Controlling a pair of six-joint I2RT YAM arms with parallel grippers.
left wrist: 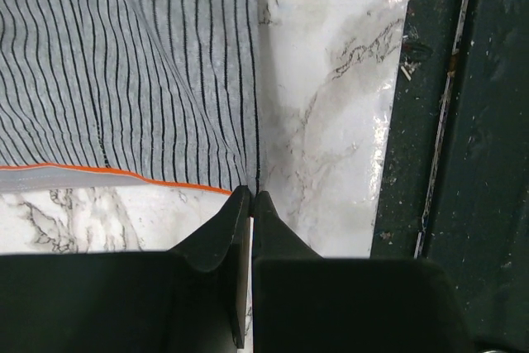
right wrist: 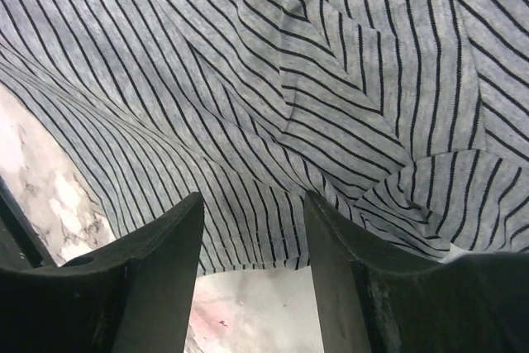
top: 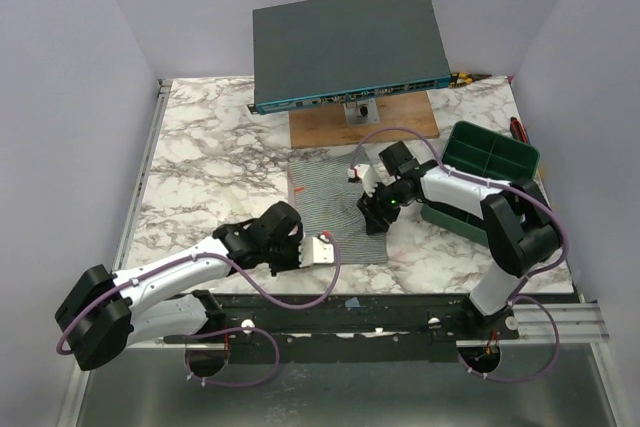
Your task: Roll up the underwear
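The grey striped underwear lies spread in the middle of the marble table, creased and bunched in the right wrist view. In the left wrist view its orange-edged corner meets the fingertips of my shut left gripper, which appears to pinch it. My right gripper is open over the cloth near its creased lower edge, with striped fabric visible between the fingers.
A green divided bin stands at the right, beside the right arm. A screen on a wooden board is at the back. The left side of the table is clear.
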